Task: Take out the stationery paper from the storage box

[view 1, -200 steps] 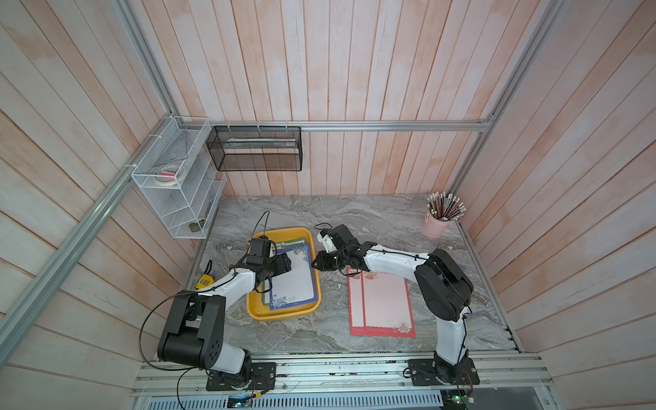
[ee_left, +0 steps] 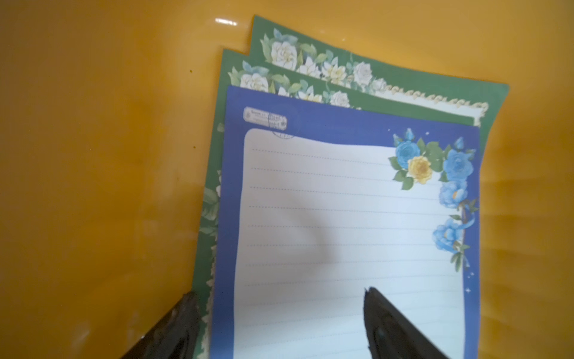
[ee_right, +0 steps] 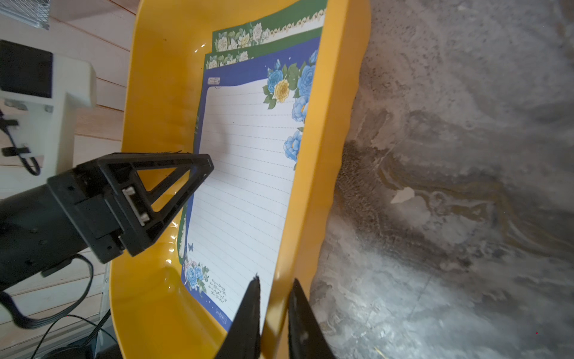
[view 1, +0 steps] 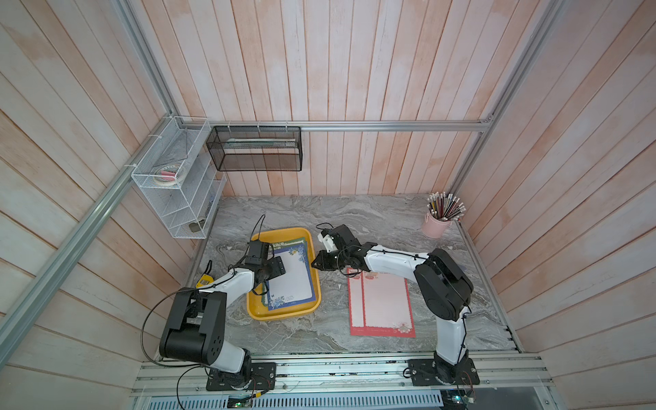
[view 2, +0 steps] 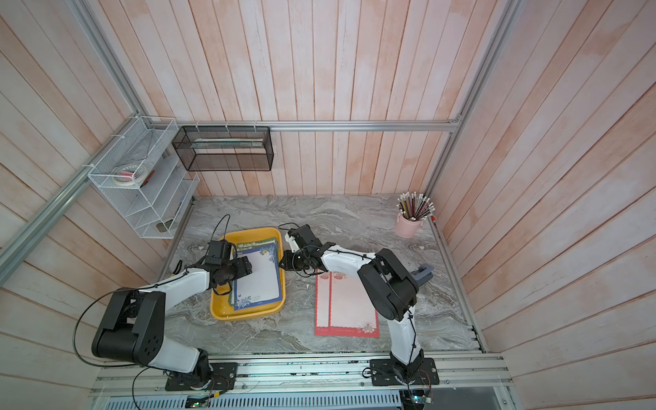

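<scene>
The storage box is a yellow tray (view 1: 254, 309) on the left of the table. Inside it lies a blue-bordered sheet of stationery paper (ee_left: 334, 263) with blue and yellow flowers. Green-bordered sheets (ee_left: 412, 101) stick out beneath it at the top and left. Over the left part of the blue sheet, my left gripper is open, its fingers (ee_left: 182, 323) apart with nothing gripped between them; whether they touch the paper I cannot tell. My right gripper is shut on the tray's right rim.
Red-bordered pink sheets (view 1: 389, 307) lie on the table right of the tray, below the right arm. A pink pencil cup (view 1: 435, 225) stands at the back right. White wire shelves (view 1: 179, 191) rise at the left. The back middle is clear.
My left gripper has shifted slightly left, and the blue sheet has slid a little left in the tray. The right gripper stays on the rim.
</scene>
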